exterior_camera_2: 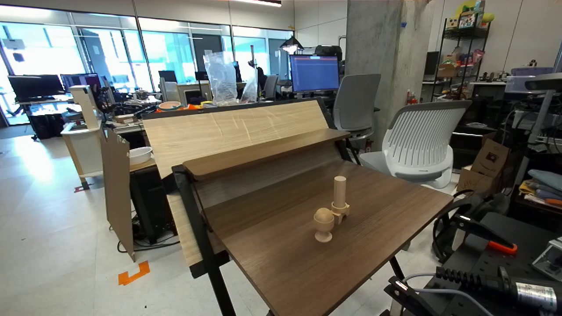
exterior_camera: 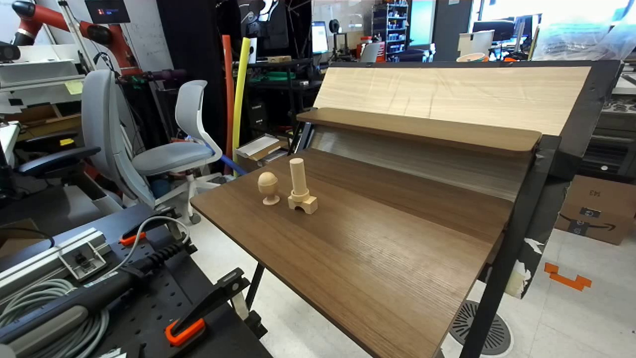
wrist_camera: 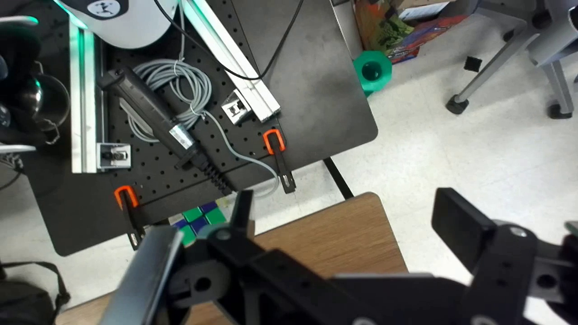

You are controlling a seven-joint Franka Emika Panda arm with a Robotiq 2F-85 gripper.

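Two light wooden pieces stand upright on the brown desk (exterior_camera: pixel 381 256). One is a cup on a round foot with a ball in its top, the ball-topped cup (exterior_camera: pixel 269 188). Beside it rises a cylinder (exterior_camera: pixel 298 175) seated in a notched wooden base (exterior_camera: pixel 302 202). From the other side, the cup (exterior_camera_2: pixel 323 225) stands nearer that camera than the cylinder (exterior_camera_2: pixel 340 192). In the wrist view my gripper is open, its fingers wide apart and nothing between them. A bare desk corner shows below it; neither wooden piece is visible there. The exterior views do not show the gripper.
A raised shelf (exterior_camera: pixel 417 128) runs along the desk's back. The black side table (wrist_camera: pixel 325 108) carries coiled cable (wrist_camera: pixel 200 89), metal rails and orange-tipped clamps. A floor gap separates it from the desk. Most of the desktop right of the pieces is clear in exterior view 1.
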